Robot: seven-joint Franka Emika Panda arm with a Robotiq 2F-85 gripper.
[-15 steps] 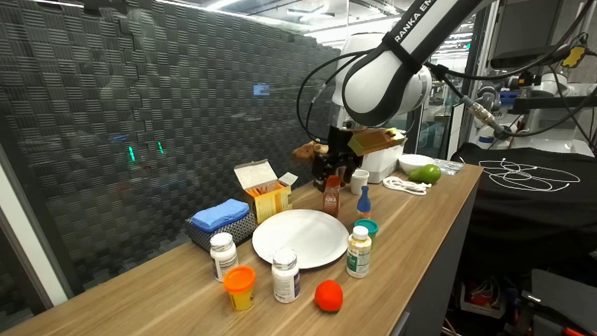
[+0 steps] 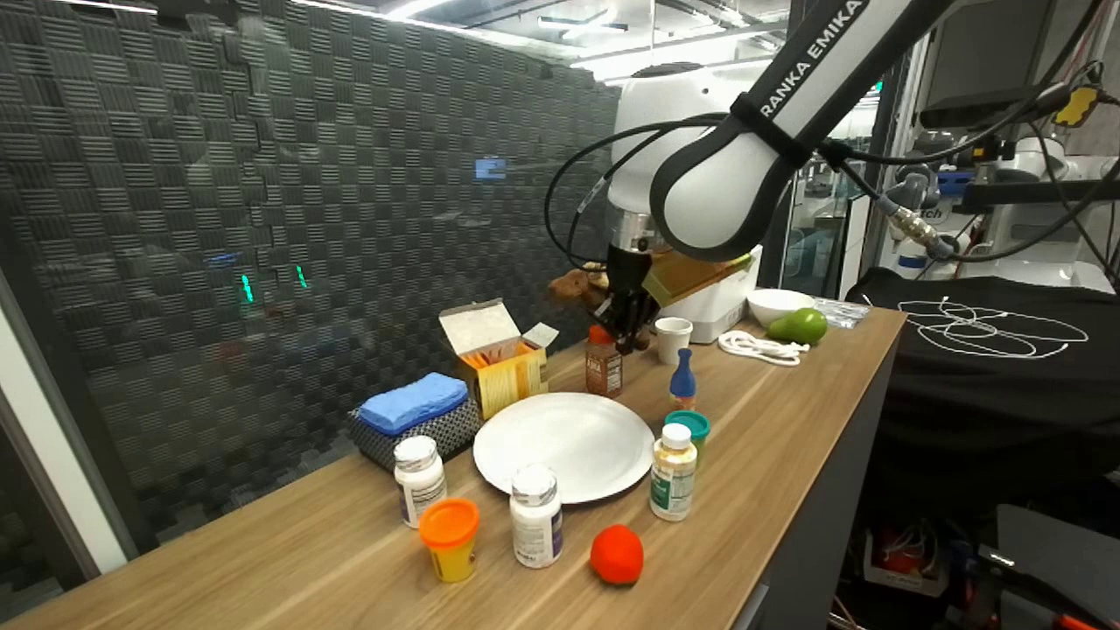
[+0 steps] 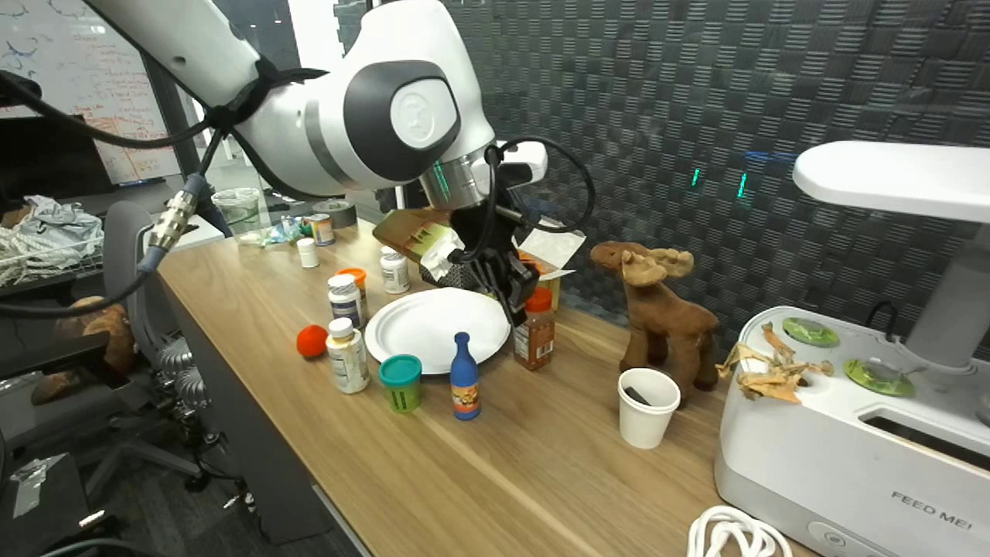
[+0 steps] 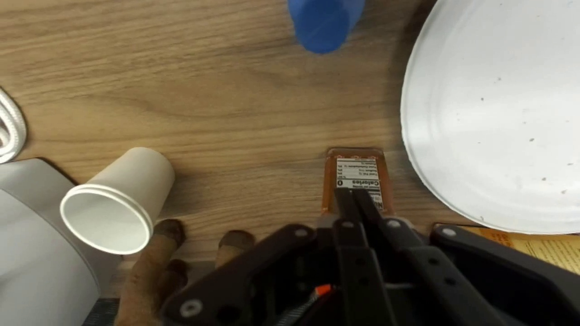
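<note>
A spice bottle with a red cap and brown contents (image 3: 535,342) stands upright on the counter beside the white plate (image 3: 418,325). My gripper is shut, its two fingertips together with nothing between them. In the wrist view it covers the bottle's cap and upper part; only the lower body with its nutrition label (image 4: 359,173) shows clearly. In exterior view 1 the fingers (image 2: 632,338) are beside the bottle's orange-red cap (image 2: 599,334). Whether they touch the bottle, I cannot tell.
A blue bottle (image 3: 464,379), a green tub (image 3: 401,382) and several pill bottles surround the plate. Near the bottle are an open yellow box (image 2: 509,378), a paper cup (image 3: 646,408) and a plush moose (image 3: 663,311). Bare counter lies between cup and blue bottle.
My gripper has gone from wide open around the bottle to shut. Its fingers missed the spice bottle as they closed, and it is still standing on the counter. The bottle turned and shifted slightly away from exterior view 1's camera.
</note>
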